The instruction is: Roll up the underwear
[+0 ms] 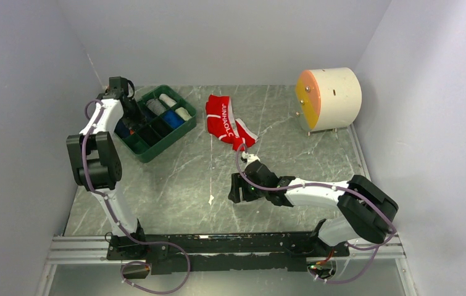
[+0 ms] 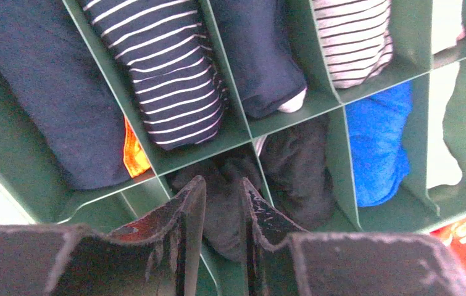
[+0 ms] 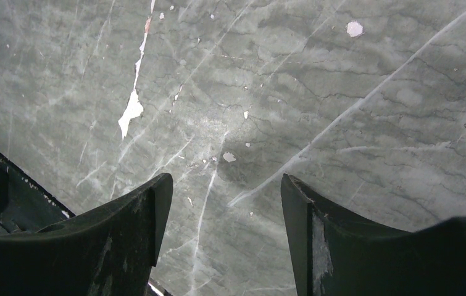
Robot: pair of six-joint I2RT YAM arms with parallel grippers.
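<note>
In the top view my left gripper [image 1: 133, 114] is over the green divided box [image 1: 167, 143]. In the left wrist view its fingertips [image 2: 222, 185] are nearly shut above a black rolled garment [image 2: 227, 222]; whether cloth is between them is unclear. Rolled pieces fill other compartments, including striped navy [image 2: 168, 92], blue [image 2: 375, 148] and white [image 2: 441, 135] ones. Red cloth with white lettering [image 1: 221, 120] lies spread right of the box. My right gripper [image 1: 237, 192] is low over the front middle of the table, fingers apart, only marble [image 3: 227, 142] between them.
A cylindrical cabinet [image 1: 335, 98] with coloured drawers stands at the back right. Walls bound the table at back and sides. The table's middle, between box and right gripper, is clear.
</note>
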